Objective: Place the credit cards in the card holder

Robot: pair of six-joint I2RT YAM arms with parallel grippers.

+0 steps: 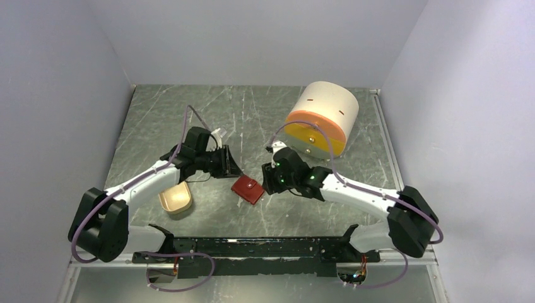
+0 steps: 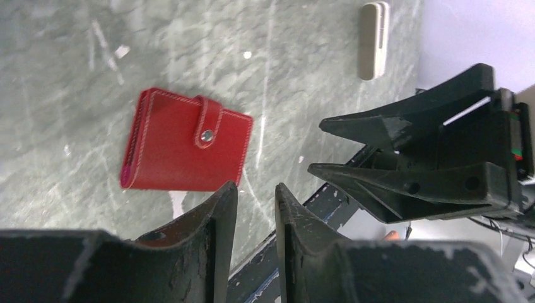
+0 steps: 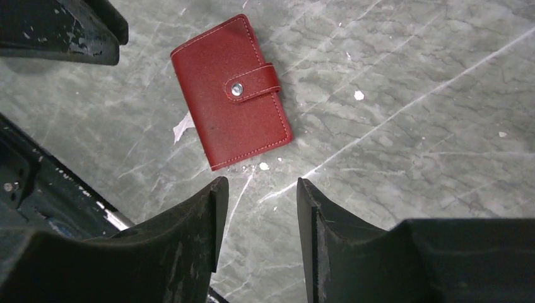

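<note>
A dark red card holder lies flat on the grey marbled table between the two arms, its strap snapped down by a metal button. My left gripper stands open just above and left of it in the top view. In the left wrist view the holder sits ahead of those fingertips, apart from them. My right gripper is open too, its fingers apart with nothing between them, and bare table shows through the gap. From the top it is close to the holder's right side, not visibly touching. No loose credit card can be made out.
A tan tray stands left, partly under the left arm. At the back right lies a white drum with orange and yellow panels. A pale flat object rests beyond the right gripper. The back middle of the table is clear.
</note>
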